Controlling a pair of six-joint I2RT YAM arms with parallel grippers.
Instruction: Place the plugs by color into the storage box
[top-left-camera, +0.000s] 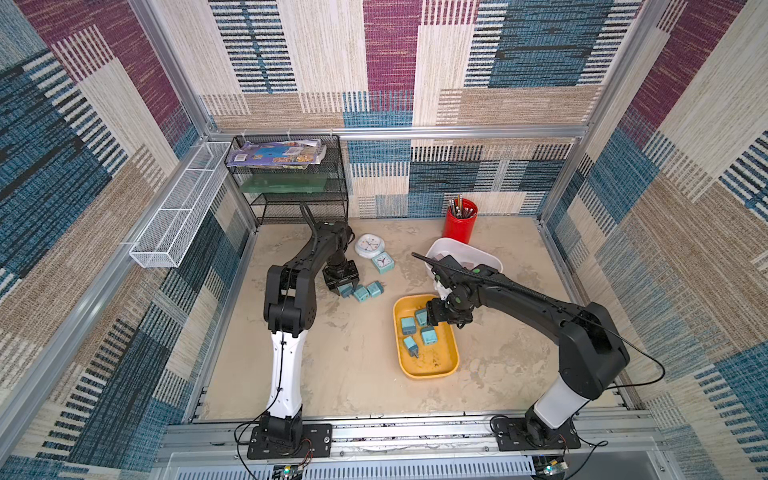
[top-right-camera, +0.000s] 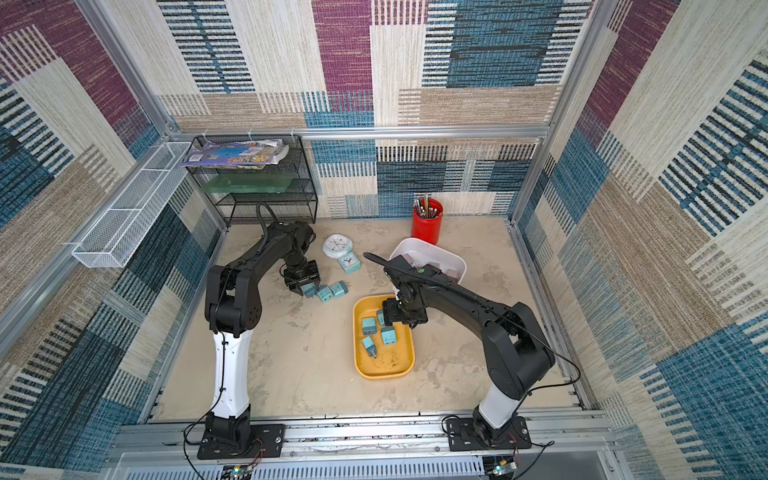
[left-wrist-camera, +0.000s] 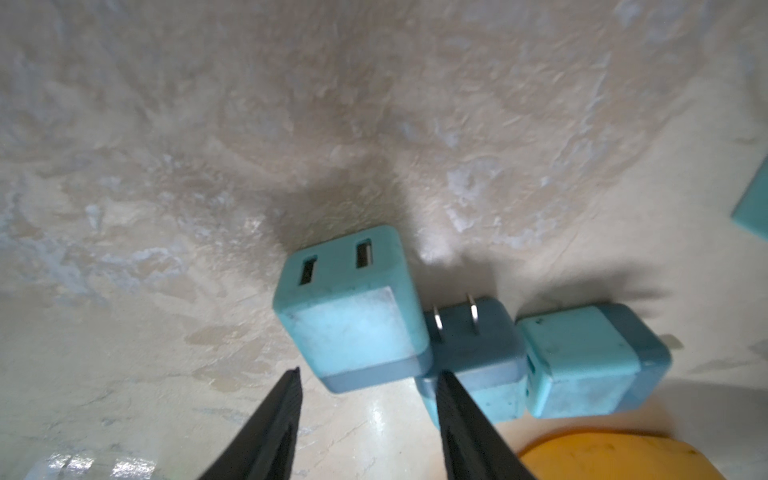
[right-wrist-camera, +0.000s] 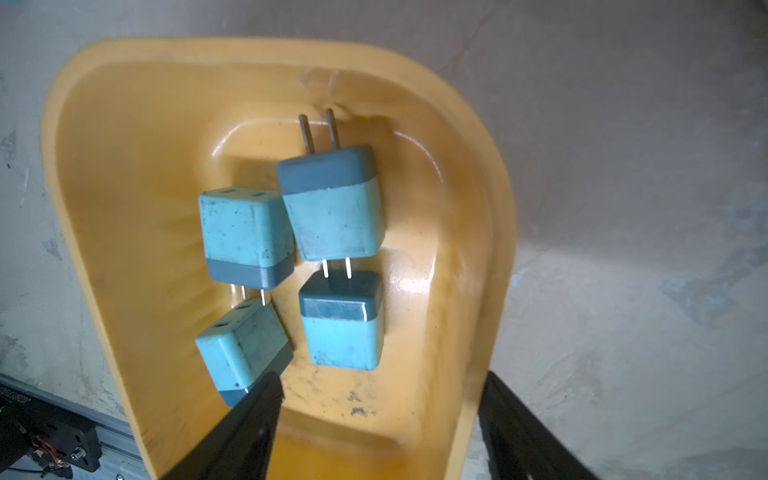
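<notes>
Three light-blue plugs with darker blue-grey ends lie in a row on the table: a nearest plug (left-wrist-camera: 352, 320), a middle plug (left-wrist-camera: 480, 360) and a far plug (left-wrist-camera: 588, 360). My left gripper stands open over the nearest one, its fingertips by that plug's lower edge. Several more blue plugs (right-wrist-camera: 336, 208) sit in the yellow box (top-left-camera: 436, 364). At that box's right side, my right gripper is part open, with one finger (right-wrist-camera: 240, 432) over the inside and the other (right-wrist-camera: 520, 436) outside the rim.
Behind the right arm (top-left-camera: 520, 292) is a white bin (top-left-camera: 484, 256), its contents mostly hidden. A red pen cup (top-left-camera: 460, 224), a round white clock (top-left-camera: 369, 245) and a small square clock (top-left-camera: 383, 261) stand farther back. The table's front left is clear.
</notes>
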